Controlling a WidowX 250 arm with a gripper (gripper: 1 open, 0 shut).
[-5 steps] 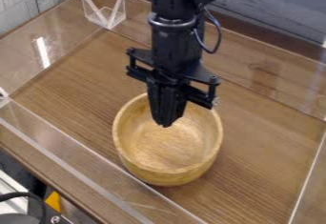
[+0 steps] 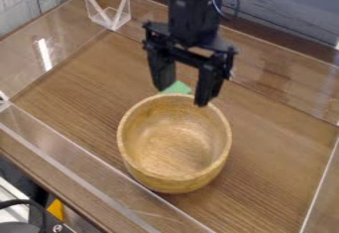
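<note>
The black gripper (image 2: pixel 187 80) hangs over the back rim of a yellow oval bowl (image 2: pixel 173 162), its two dark fingers spread open. A green object (image 2: pixel 177 88) lies on the wooden table behind the bowl, partly hidden by the gripper. The bowl's inside looks empty.
The wooden table (image 2: pixel 269 185) is mostly clear on both sides of the bowl. A clear angular object (image 2: pixel 113 9) stands at the back left. A small yellow object (image 2: pixel 56 206) and dark cables lie beyond the table's front left edge.
The gripper has moved back from above the bowl's middle towards its far rim, uncovering part of the green object.
</note>
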